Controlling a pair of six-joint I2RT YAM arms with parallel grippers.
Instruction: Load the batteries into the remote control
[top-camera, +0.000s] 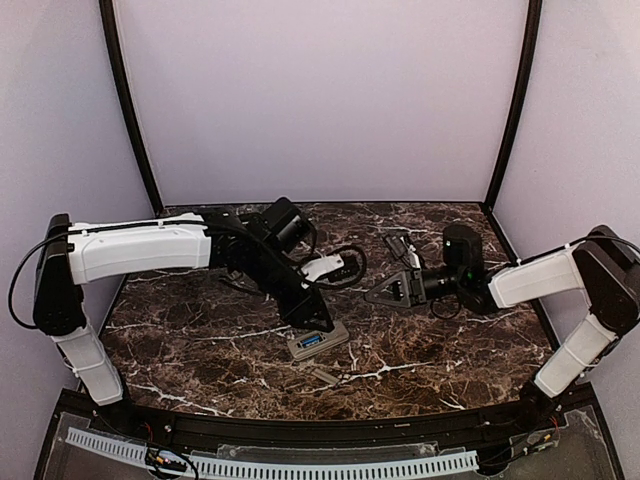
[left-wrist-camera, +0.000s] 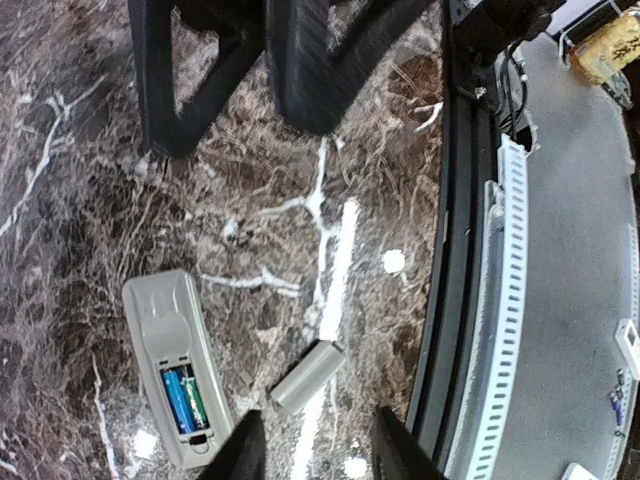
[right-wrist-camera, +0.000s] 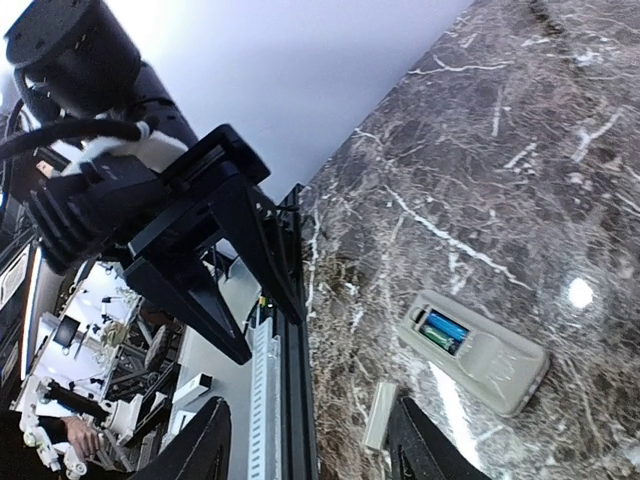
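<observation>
The grey remote (top-camera: 330, 336) (left-wrist-camera: 160, 320) (right-wrist-camera: 500, 370) lies on the marble table with its battery bay uncovered; a blue battery (left-wrist-camera: 177, 398) (right-wrist-camera: 447, 326) and a green one (left-wrist-camera: 195, 398) (right-wrist-camera: 437, 338) sit inside. A loose grey cover (top-camera: 325, 376) (left-wrist-camera: 307, 376) (right-wrist-camera: 381, 416) lies beside it. My left gripper (top-camera: 310, 320) is above the remote and cover, its fingers apart with nothing visible between them. My right gripper (top-camera: 390, 290) stands to the right, above table height, fingers apart and empty.
The table's front edge and rail (top-camera: 300, 425) run just beyond the cover. Free marble (top-camera: 200, 370) lies left and right of the remote. White walls stand at the back and sides.
</observation>
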